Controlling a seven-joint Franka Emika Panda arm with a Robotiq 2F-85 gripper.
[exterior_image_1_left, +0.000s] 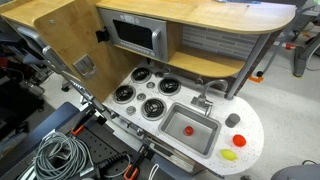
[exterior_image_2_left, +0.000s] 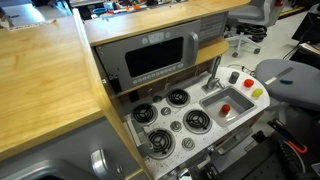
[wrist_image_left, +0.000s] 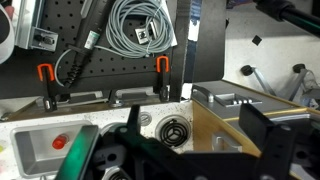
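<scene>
In the wrist view, my gripper stands open, its two dark fingers wide apart with nothing held between them. Beneath and around it are a burner (wrist_image_left: 174, 131) and the wooden cabinet (wrist_image_left: 208, 128). A small red object (exterior_image_1_left: 189, 130) lies inside the steel sink (exterior_image_1_left: 203, 142). On the white counter right of the sink are a grey cup (exterior_image_1_left: 232, 120), a round red object (exterior_image_1_left: 239, 141) and a yellow object (exterior_image_1_left: 228, 155). I cannot make out the gripper's fingertips in either exterior view.
Several burners (exterior_image_1_left: 153, 108) lie left of the sink, below a closed microwave (exterior_image_1_left: 135, 36). A faucet (exterior_image_1_left: 204, 101) rises behind the basin. A coiled cable (wrist_image_left: 140, 28) lies on the black perforated board (wrist_image_left: 120, 65) in front of the kitchen.
</scene>
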